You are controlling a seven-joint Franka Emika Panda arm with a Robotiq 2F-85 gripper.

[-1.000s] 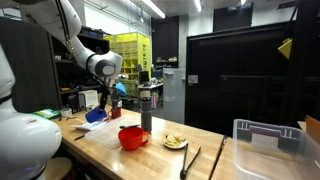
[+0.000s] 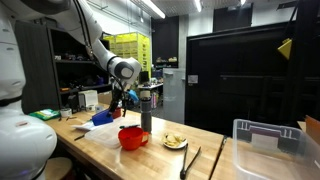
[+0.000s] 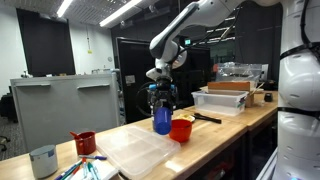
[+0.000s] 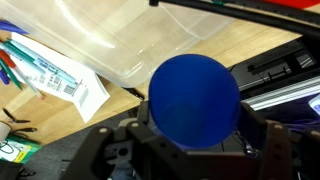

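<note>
My gripper [image 3: 163,99] is shut on a blue cup [image 3: 162,121], which hangs below it in exterior view 2. In the wrist view the round blue face of the cup [image 4: 193,100] fills the space between the fingers and hides much of them. Exterior view 1 has the cup [image 2: 103,118] over the left part of the table, to the left of a red bowl [image 2: 131,139]. Behind the cup in exterior view 2, the same red bowl [image 3: 181,130] stands a little to the right.
A clear plastic lid or tray [image 3: 125,150] lies near the cup. Pens [image 4: 12,65] and paper [image 4: 88,98] are at one end. A dark bottle [image 2: 146,115], a plate of yellow food [image 2: 174,141] and a large clear bin [image 2: 270,148] stand farther right.
In exterior view 1 my arm has moved to the right, toward the red bowl, with the blue cup shifting along. The bowl, plate and bin have stayed put.
</note>
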